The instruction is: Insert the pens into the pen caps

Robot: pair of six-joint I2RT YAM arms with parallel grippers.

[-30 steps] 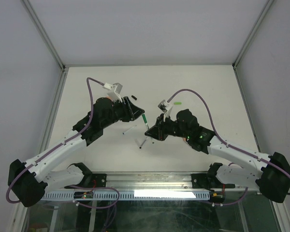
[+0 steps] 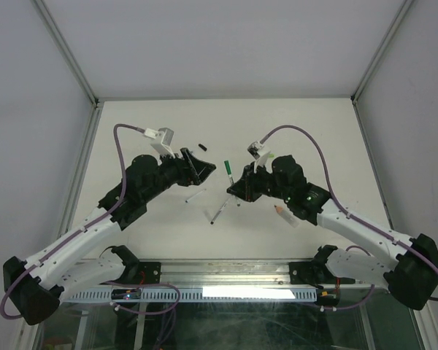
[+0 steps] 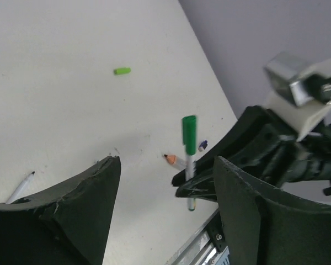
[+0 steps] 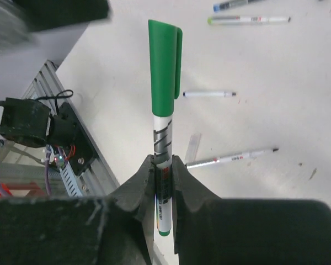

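My right gripper is shut on the white barrel of a pen (image 4: 164, 190), which stands upright with a green cap (image 4: 163, 69) over its upper end. The same capped pen shows in the left wrist view, where its green cap (image 3: 189, 134) rises clear of the right fingers. My left gripper (image 2: 207, 169) is open, its fingers (image 3: 94, 190) apart and empty, a short way left of the green cap and not touching it. On the table lie loose white pens (image 4: 209, 94) and a dark-tipped pen (image 4: 231, 158).
A small bright green piece (image 3: 122, 70) lies alone on the table. An orange-tipped pencil (image 2: 285, 215) is right of centre, and a small black piece (image 2: 202, 147) sits behind the left gripper. A green-ended pen (image 4: 248, 20) lies farther off. The far table is mostly free.
About a second ago the left fingers were at the green cap; now a gap separates them. The right gripper moved to the right with the capped pen.
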